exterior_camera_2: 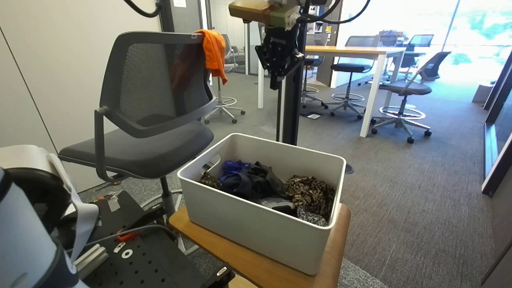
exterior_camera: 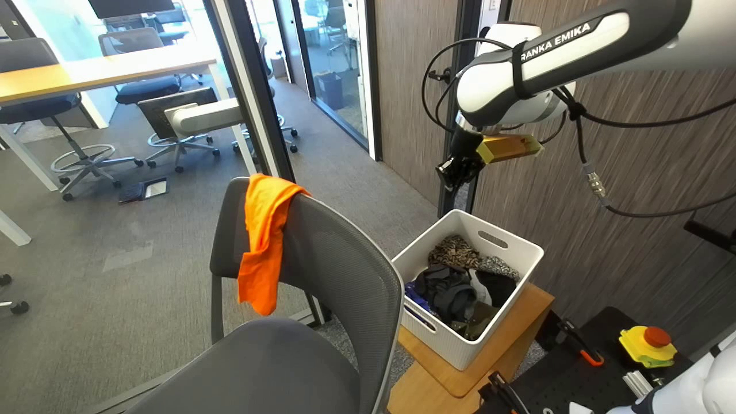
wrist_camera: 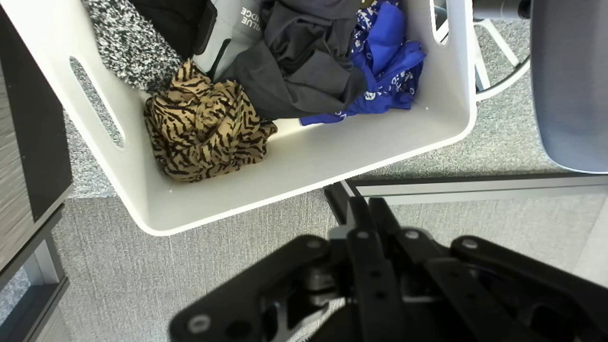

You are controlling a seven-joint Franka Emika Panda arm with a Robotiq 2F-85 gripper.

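My gripper is shut, its two dark fingers pressed close together, and nothing shows between them. In exterior view 1 the gripper point(exterior_camera: 452, 185) hangs above the far side of the white basket point(exterior_camera: 507, 241), clear of it. An orange cloth point(exterior_camera: 263, 238) drapes over the backrest of the grey chair point(exterior_camera: 331, 241). Inside the basket lie a tiger-striped cloth point(wrist_camera: 208, 128), a dark grey cloth point(wrist_camera: 302, 80), a blue patterned cloth point(wrist_camera: 387, 68) and a speckled black-and-white cloth point(wrist_camera: 134, 45).
A wooden stand point(exterior_camera_2: 269, 259) holds the basket. A black mounting plate point(exterior_camera_2: 139, 257) with tools lies near the robot's base. In exterior view 1, a glass partition post point(exterior_camera: 255, 89) rises behind the chair, and a wood-grain wall point(exterior_camera: 621, 172) runs behind the arm.
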